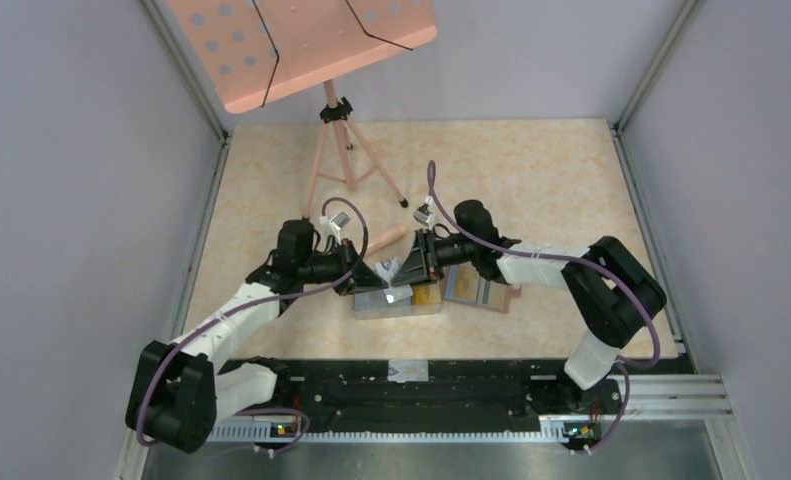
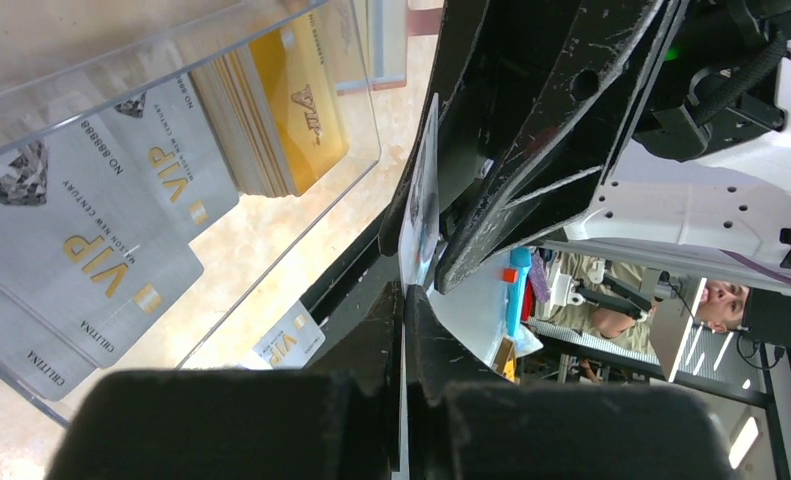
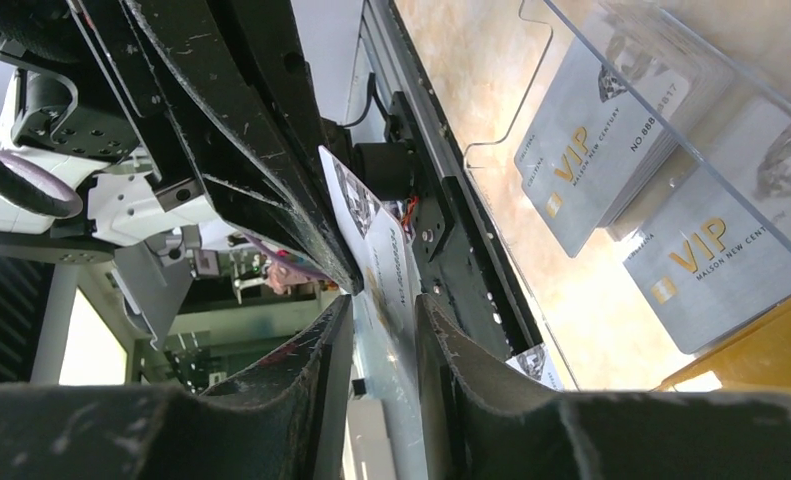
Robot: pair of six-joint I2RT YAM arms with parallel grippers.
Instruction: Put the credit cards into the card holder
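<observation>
Over the clear box, my left gripper (image 1: 379,284) is shut on a thin silver card (image 2: 421,200), seen nearly edge-on in the left wrist view. My right gripper stands part open around the same piece, with a gap between its fingers; its diamond picture shows in the right wrist view. Another silver VIP card (image 1: 408,371) lies at the table's front edge, outside the box. To the right lies the card holder (image 1: 494,308), tan-edged, with coloured strips in it. Whether the held piece is one card or more, I cannot tell.
Below the grippers, the clear box (image 1: 371,313) holds several silver VIP cards (image 2: 101,250) and a stack of yellow cards (image 2: 296,110). A tripod stand (image 1: 343,150) is at the back. The table's right side is otherwise free.
</observation>
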